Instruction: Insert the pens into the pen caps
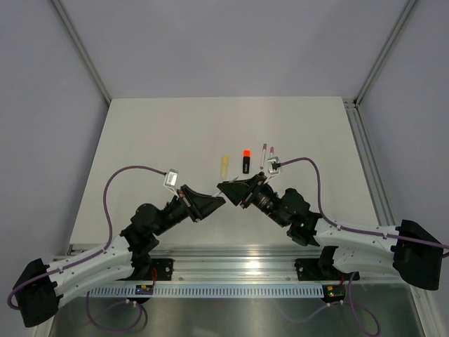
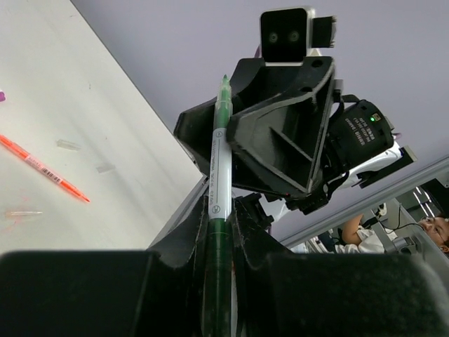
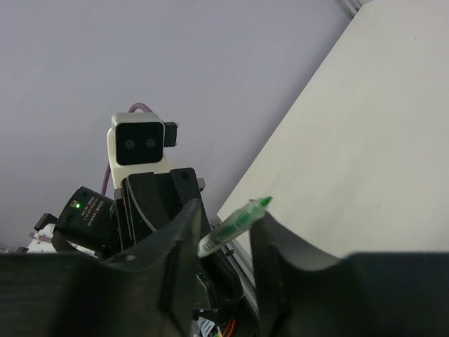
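Observation:
A slim pen [image 2: 220, 168], with a green tip and a white printed label, stands out from my left gripper, which is shut on its green rear part. My right gripper [image 1: 227, 191] is at the pen's tip end, on the right. In the right wrist view the pen [image 3: 235, 225] slants across between the parted fingers of the right gripper, blurred; no clasp on it shows. An orange pen [image 2: 45, 168] lies on the table in the left wrist view, near small clear pieces [image 2: 68, 144] that may be caps.
Behind the grippers on the white table [image 1: 168, 133] lie a yellow marker [image 1: 224, 166], a black marker with an orange end [image 1: 246, 163] and thin pens [image 1: 264, 156]. Bare tabletop extends to the left and right.

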